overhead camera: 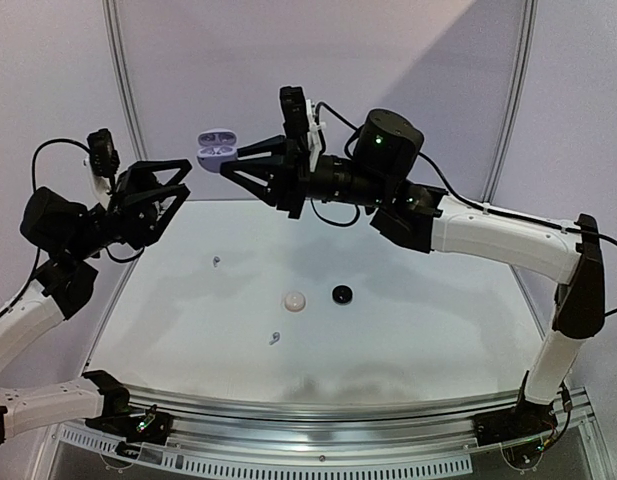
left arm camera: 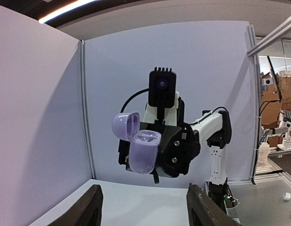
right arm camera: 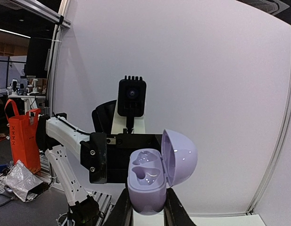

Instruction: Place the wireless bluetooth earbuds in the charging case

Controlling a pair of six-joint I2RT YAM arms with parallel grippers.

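The lilac charging case [overhead camera: 217,154] is held up above the far side of the table with its lid open. My right gripper [overhead camera: 228,166] is shut on the case's lower body. In the right wrist view, the case [right arm camera: 147,181] stands upright between the fingers, and both of its wells look empty. To the left of it, my left gripper [overhead camera: 187,178] points toward the case, fingers parted with a gap and nothing between them. Two small pale earbuds lie on the table: one earbud [overhead camera: 216,261] farther back, the other earbud [overhead camera: 275,338] nearer the front.
On the white table, a round white piece [overhead camera: 294,301] sits beside a round black piece [overhead camera: 342,294]. The rest of the table surface [overhead camera: 418,340] is bare. Both arms hover well above it.
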